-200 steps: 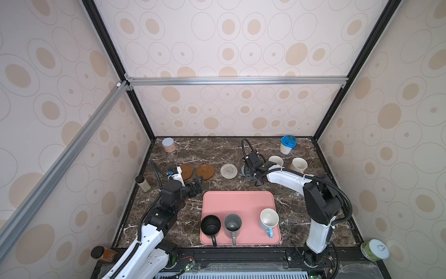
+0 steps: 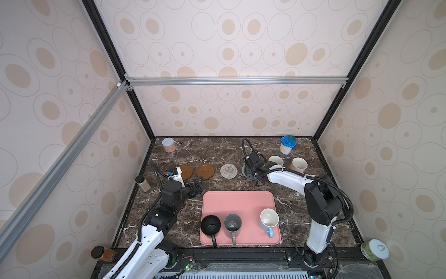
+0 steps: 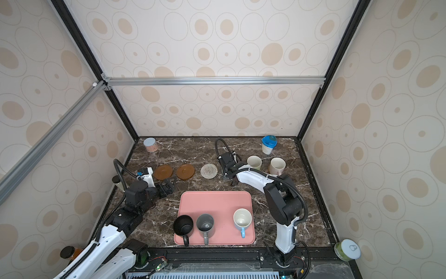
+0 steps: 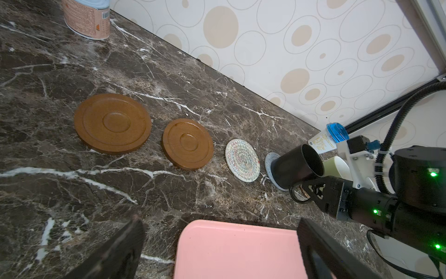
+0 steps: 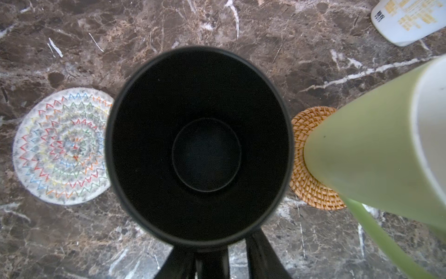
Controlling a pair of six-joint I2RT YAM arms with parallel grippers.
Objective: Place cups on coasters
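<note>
A black mug [image 4: 297, 167] stands on a grey coaster [image 4: 269, 160] in the left wrist view. Around its handle, the fingers of my right gripper are slightly apart, with a gap showing on one side. My left gripper is wide open and empty over the table, left of the coaster row's front. Free coasters are a speckled white one [image 2: 228, 171] and two brown ones, the nearer-centre brown coaster [image 2: 204, 171] and a larger brown coaster [image 4: 113, 121]. On the pink tray [image 2: 239, 200] sit a black mug [image 2: 211, 225], a grey mug [image 2: 232, 223] and a white mug [image 2: 269, 217].
A green mug [image 5: 367, 144] on a woven coaster [image 5: 316, 195] stands close right of the black mug. Beyond it is another pale cup [image 2: 298, 165]. A blue-lidded cup [image 2: 288, 144], a can [image 2: 168, 145] and a shaker [image 2: 143, 183] line the edges.
</note>
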